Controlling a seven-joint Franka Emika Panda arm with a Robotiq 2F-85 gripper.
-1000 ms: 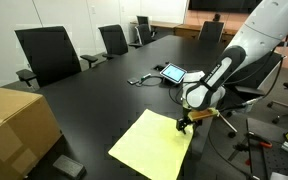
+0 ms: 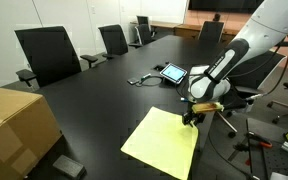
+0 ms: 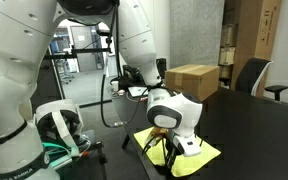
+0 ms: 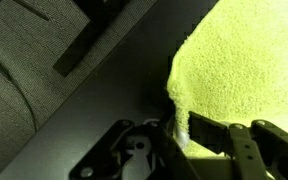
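Note:
A yellow cloth (image 2: 162, 145) lies spread on the black table, near its edge on the robot's side. In the wrist view the cloth (image 4: 244, 75) fills the upper right, and its border runs down to my gripper. The fingers are shut on this near edge or corner, which looks pinched and slightly bunched. Exterior view 1 has the gripper (image 2: 191, 124) low over the right side of the cloth. From the other side, the white arm hides part of the cloth (image 3: 199, 155), and the fingertips are hard to make out.
A big cardboard box (image 2: 19, 125) stands at the table's left end, with a small dark object (image 2: 69, 166) near it. Behind the arm lies a tablet (image 2: 171, 72). Several chairs surround the table, on whose middle lie a tablet and some small dark things.
The cloth has slid a little to the right in exterior view 1, along with the gripper and arm. The gripper has stayed at the cloth's edge throughout.

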